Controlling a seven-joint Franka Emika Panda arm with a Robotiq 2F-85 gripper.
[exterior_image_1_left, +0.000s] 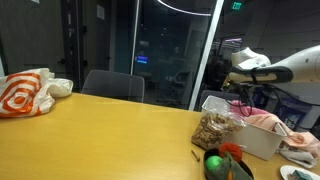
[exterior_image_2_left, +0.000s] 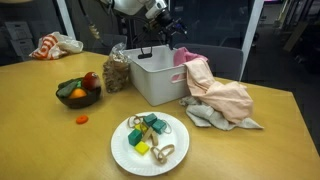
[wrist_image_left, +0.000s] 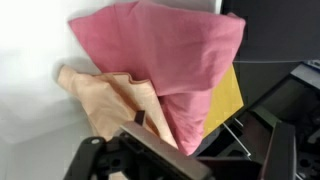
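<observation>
My gripper is open above the white bin (exterior_image_2_left: 160, 85), with its fingers wide apart in the wrist view and no object gripped. Beneath it a pink cloth (wrist_image_left: 160, 45) drapes over the bin's edge, beside a peach cloth (wrist_image_left: 100, 98). In exterior view 2 the peach cloth (exterior_image_2_left: 222, 98) hangs down outside the bin onto the table, and the pink cloth (exterior_image_2_left: 182, 57) shows at the rim. Whether the fingers touch any cloth cannot be told.
Close to the bin stand a clear bag of brown pieces (exterior_image_2_left: 116, 70) and a dark bowl (exterior_image_2_left: 78, 99) of produce. A white plate (exterior_image_2_left: 120, 153) with small items lies in front. An orange-and-white bag (exterior_image_1_left: 28, 92) sits far left; the table's middle is clear.
</observation>
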